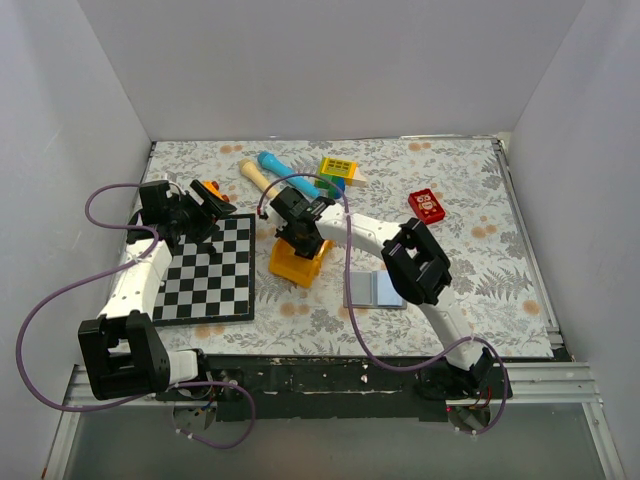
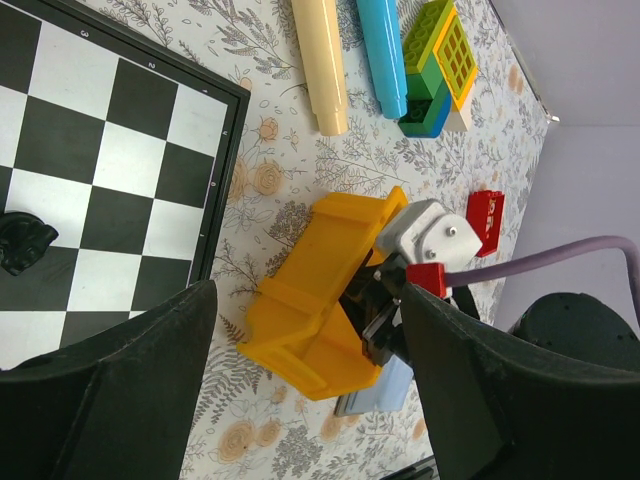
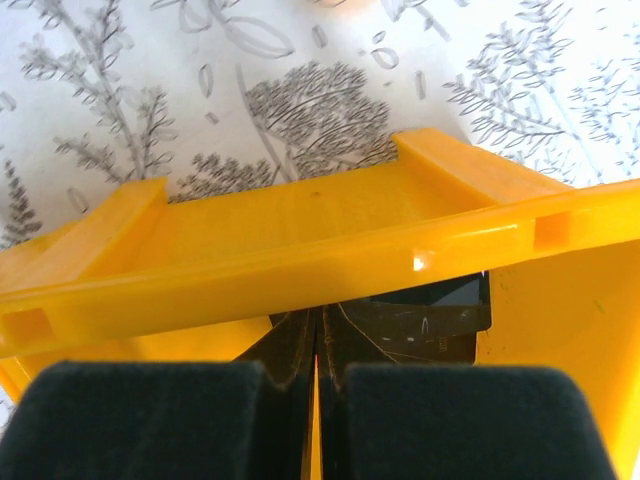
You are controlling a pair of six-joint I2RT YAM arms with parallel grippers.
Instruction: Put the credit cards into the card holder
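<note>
Black cards [image 3: 430, 320] lie inside the yellow tray [image 3: 570, 300], partly hidden behind its near rim and my fingers in the right wrist view. My right gripper is down at the tray, shut, with no card between its tips; the cards are outside the fingers. From above, the right hand covers much of the tray [image 1: 284, 265]. The grey-and-white flat piece, apparently the card holder [image 1: 376, 288], lies flat to the tray's right. Over by the chessboard, my left gripper stands open and empty.
The chessboard [image 1: 205, 270] fills the left side. Behind the tray lie a beige stick [image 1: 254, 175], a blue stick [image 1: 285, 172] and coloured blocks [image 1: 338, 170]. A red box [image 1: 426, 206] sits farther right. The table's right part is otherwise clear.
</note>
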